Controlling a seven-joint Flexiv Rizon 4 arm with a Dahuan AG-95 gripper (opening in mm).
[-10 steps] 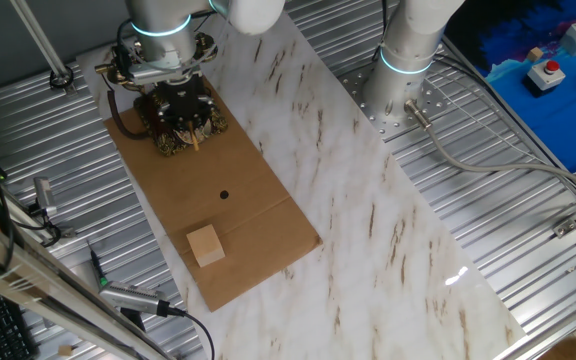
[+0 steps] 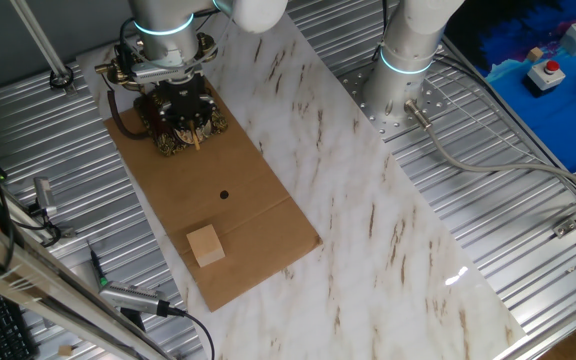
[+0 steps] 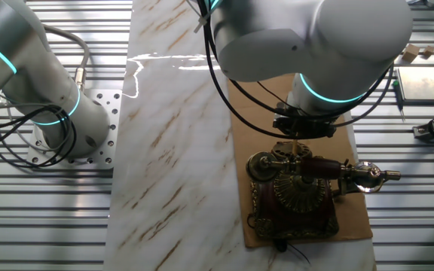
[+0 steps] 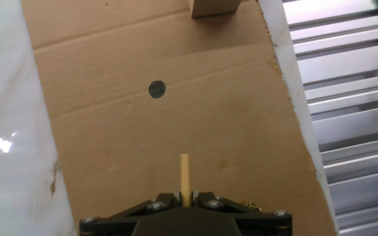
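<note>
My gripper is shut on a thin pale wooden stick (image 4: 185,177), whose free end points forward in the wrist view. An ornate antique telephone (image 3: 296,207) in dark red and brass stands on the cardboard sheet, its handset (image 3: 325,168) lying across the top. In exterior view 2 the gripper (image 3: 301,126) is over the phone, beside the handset, with the stick (image 3: 294,147) close to the phone's top. Whether the stick touches the phone I cannot tell. In exterior view 1 the arm hides much of the telephone (image 2: 173,145).
On the cardboard (image 2: 173,185) are a black round mark (image 2: 224,195) and a wooden block (image 2: 205,246). Bare marble tabletop (image 2: 368,230) lies between the sheet and the base of my arm (image 2: 400,80). A cabled tool (image 2: 133,298) sits beside the table's left edge.
</note>
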